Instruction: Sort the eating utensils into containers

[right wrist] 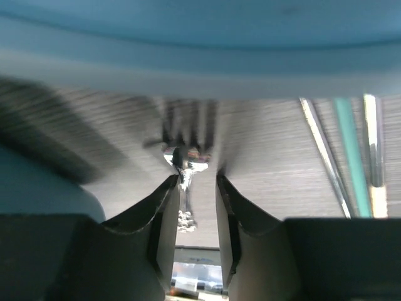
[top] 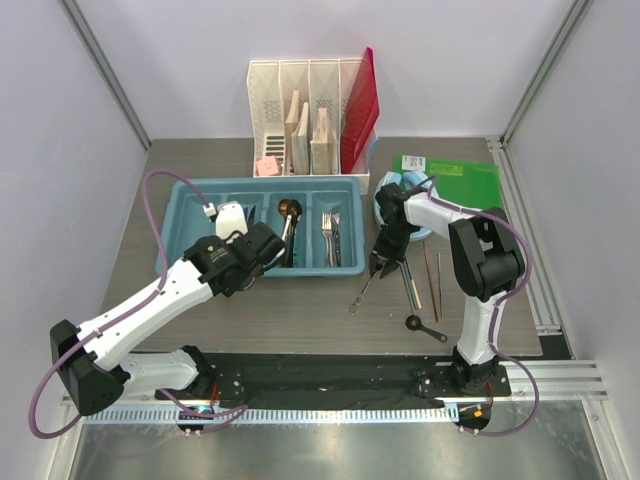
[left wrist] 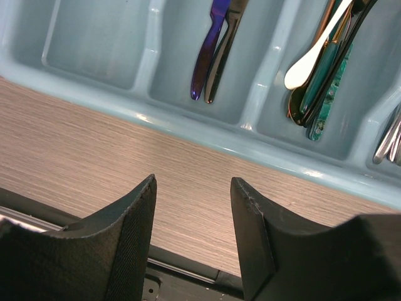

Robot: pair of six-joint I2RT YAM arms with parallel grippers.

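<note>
In the top view, a silver fork (top: pixel 362 293) lies on the table just right of the blue-grey tray (top: pixel 300 273). My right gripper is down over it, fingers part open. The fork (right wrist: pixel 186 164) runs between the fingers, close to the left fingertip, tines toward the blue rim. Over the table in front of the tray, my left gripper stands open and empty. Inside the tray are knives (left wrist: pixel 216 53), spoons (top: pixel 290 212) and forks (top: pixel 327 232) in separate compartments. The right arm partly covers the far end of the loose fork.
Right of the fork lie thin sticks (top: pixel 432 285) and a black spoon (top: pixel 425 327). Light-blue dishes (top: pixel 385 190) sit under the right arm, near a green sheet (top: pixel 465 183). Behind the tray stands a white rack (top: pixel 265 95). The front middle of the table is clear.
</note>
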